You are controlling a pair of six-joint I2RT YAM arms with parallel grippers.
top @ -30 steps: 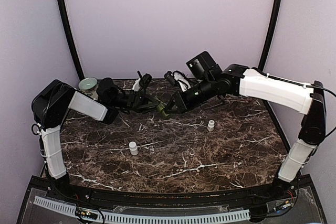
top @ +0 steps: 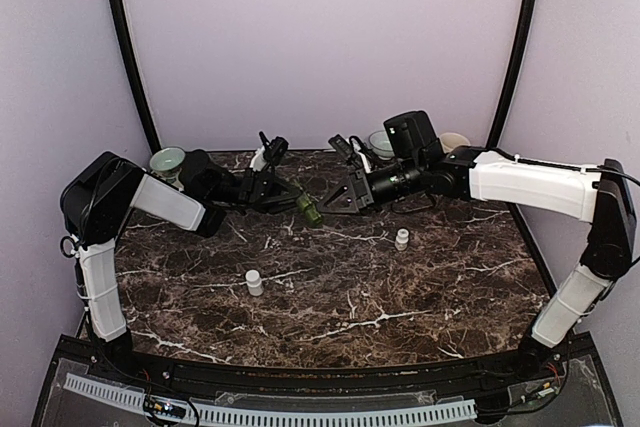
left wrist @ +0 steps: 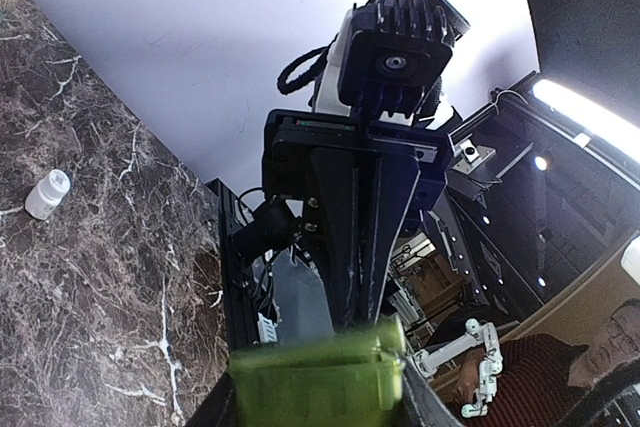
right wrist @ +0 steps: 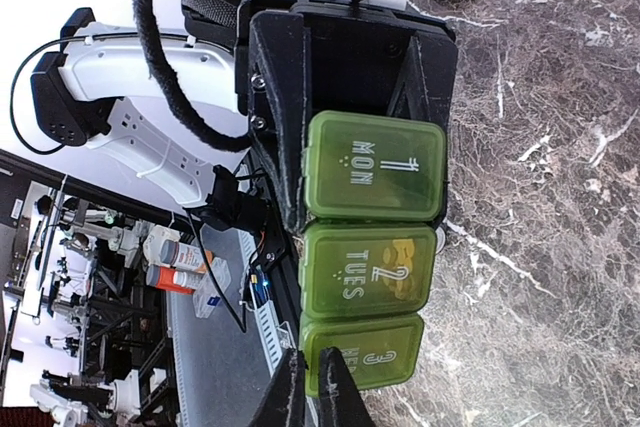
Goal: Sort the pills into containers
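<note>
A green pill organizer [top: 309, 210] hangs above the table, with my left gripper [top: 296, 197] shut on its upper end. In the right wrist view the organizer [right wrist: 375, 167] shows its MON, TUES and WED compartments, their lids apparently down. Yellow pills [right wrist: 400, 262] show through the TUES lid. The organizer [left wrist: 320, 382] fills the bottom of the left wrist view, hiding most of the left fingers. To its right is my right gripper [top: 343, 202], beside the WED end. Its fingers [right wrist: 285, 392] look nearly together, with the edge of the WED end visible between them.
Two white bottles stand on the marble table: one at front left [top: 254, 284], one at right [top: 402, 239]. A pale green bowl [top: 167, 160] sits at the back left; other bowls [top: 453, 141] are at the back right. The front middle is clear.
My right gripper has drawn back to the right, from close against the organizer, and more of the organizer shows. The left arm and the bottles look still.
</note>
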